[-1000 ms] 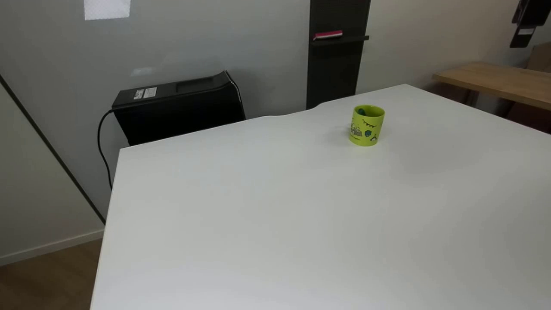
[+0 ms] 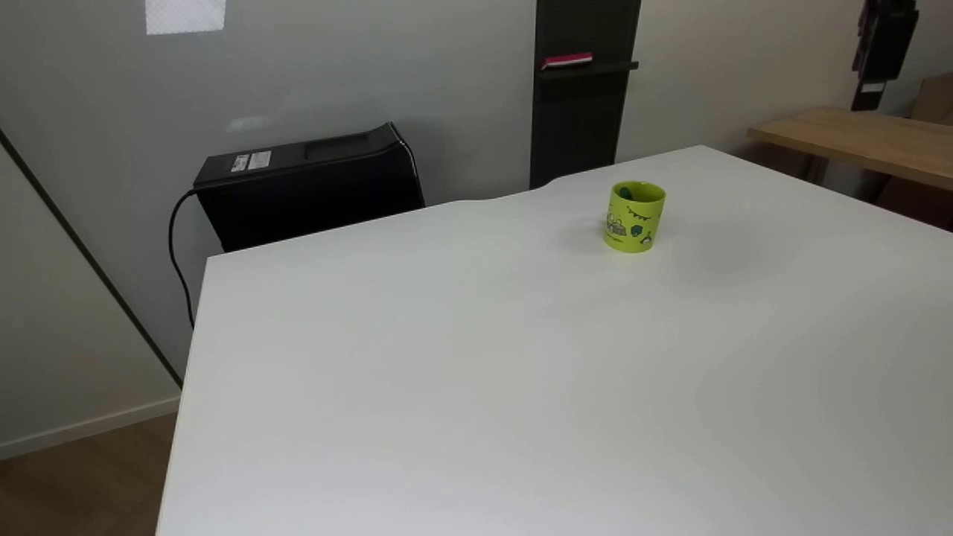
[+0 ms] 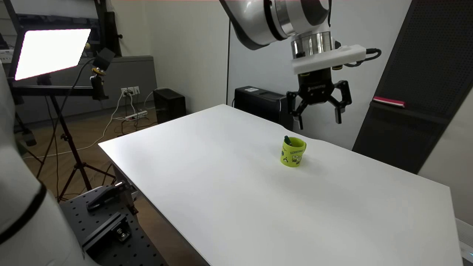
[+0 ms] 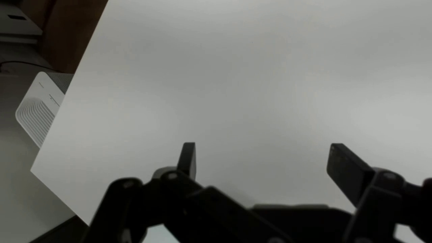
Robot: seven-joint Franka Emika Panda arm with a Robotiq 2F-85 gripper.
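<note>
A lime-green mug (image 2: pixel 635 219) with dark printed figures stands upright on the white table, towards its back edge. Inside the mug (image 3: pixel 292 153) a small dark object (image 3: pixel 288 140) leans at the rim; what it is cannot be made out. My gripper (image 3: pixel 320 124) hangs well above the table, open and empty, its two black fingers wide apart. In the wrist view only bare tabletop shows between the fingertips of the gripper, and the mug is out of that view. Exterior view 1 catches just a dark part of the arm at its upper right corner.
Apart from the mug, the white tabletop (image 3: pixel 213 177) is bare. Beyond its back edge stands a black box-shaped device (image 2: pixel 308 183). A wooden table (image 2: pixel 867 138) lies off to the right, and a white appliance (image 4: pixel 40 105) sits past one table edge.
In exterior view 1 the dark arm part at the upper right has shifted left and lower. The mug stays where it was.
</note>
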